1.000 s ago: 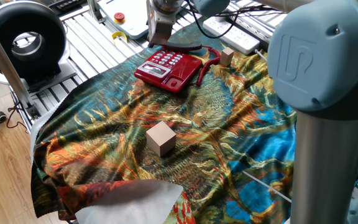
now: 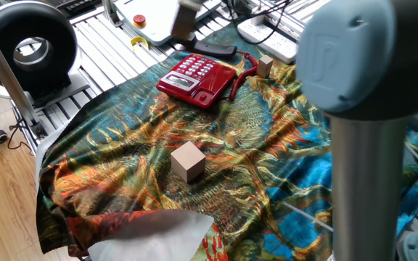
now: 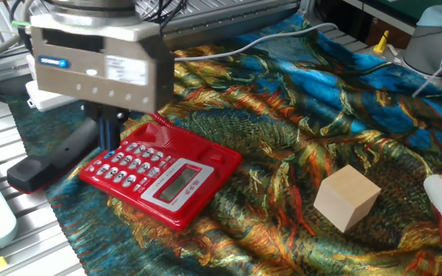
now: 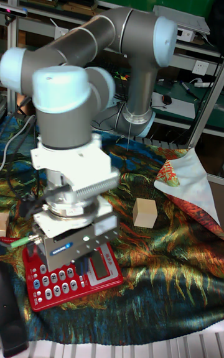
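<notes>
A red desk telephone (image 3: 206,165) with a grey keypad and small display lies on the patterned cloth. Off its cradle, the black handset (image 3: 52,159) rests beside the phone's keypad end, its red cord (image 2: 244,75) running back to the base. My gripper (image 3: 107,147) hangs above the keypad end of the phone. Its dark fingers stand close together under the middle of the housing, with nothing visible between them; whether the tips touch the keys is unclear. In exterior view 3 the housing hides part of the phone. A wooden cube (image 2: 189,161) sits apart on the cloth.
A smaller wooden block (image 2: 265,67) stands near the cord, with a white power strip (image 2: 268,40) behind. One cloth corner is folded over, showing its white underside (image 2: 151,239). Around the cube the cloth (image 2: 115,159) is clear but wrinkled.
In exterior view 1 my gripper has shifted slightly left and is now blurred, near the handset. The large arm joint at right has also moved left. Phone and blocks look unmoved.
</notes>
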